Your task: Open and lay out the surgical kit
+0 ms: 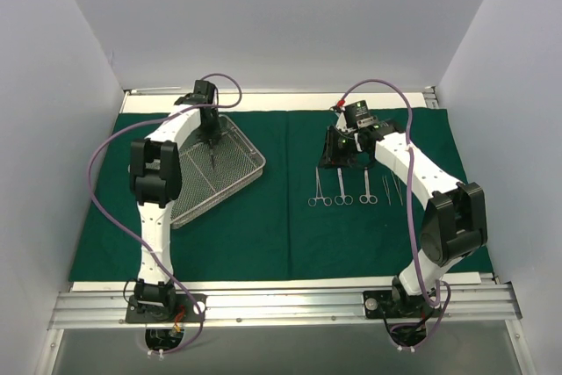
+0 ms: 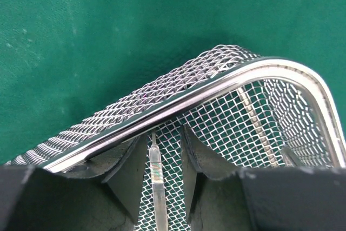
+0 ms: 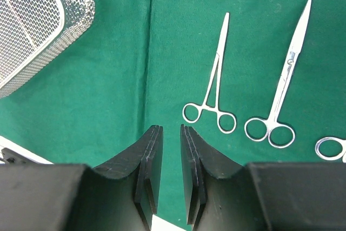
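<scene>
My left gripper is lowered at the rear rim of the wire mesh tray [image 1: 234, 183], its fingers parted around a slim scalpel handle [image 2: 159, 198] lying on the mesh, not gripping it. My right gripper hovers over the right half of the green cloth; nothing clear shows between its narrowly spaced fingertips. Below it lie a hemostat [image 3: 219, 74], scissors [image 3: 284, 85] and another ringed instrument [image 3: 330, 147], with thin tweezers [image 1: 386, 189] farther right in the top view.
The green cloth [image 1: 228, 252] covers the table. Its front middle is bare. White table edges [image 1: 263, 102] run along back and front, with grey walls at the sides.
</scene>
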